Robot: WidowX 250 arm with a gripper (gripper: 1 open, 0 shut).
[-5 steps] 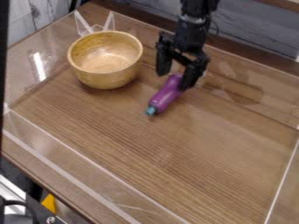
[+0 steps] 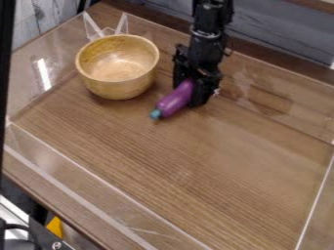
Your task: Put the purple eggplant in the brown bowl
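The purple eggplant (image 2: 171, 103) lies slanted on the wooden table, its teal tip towards the front. Just left of it and to the back stands the brown bowl's (image 2: 117, 51) rounded side, with the bowl's inside looking empty. Over the eggplant's far end is my dark gripper (image 2: 196, 93), reaching down from the top edge of the camera view. Its fingers overlap that end of the eggplant, and whether they are closed on it cannot be made out. The eggplant still appears to rest on the table.
Free table (image 2: 170, 176) spreads across the front and right. A raised wooden edge runs along the back behind the arm. A clear pointed object (image 2: 104, 24) shows behind the bowl.
My gripper has come down over the eggplant's far end. Since about a second ago the eggplant has shifted slightly left.
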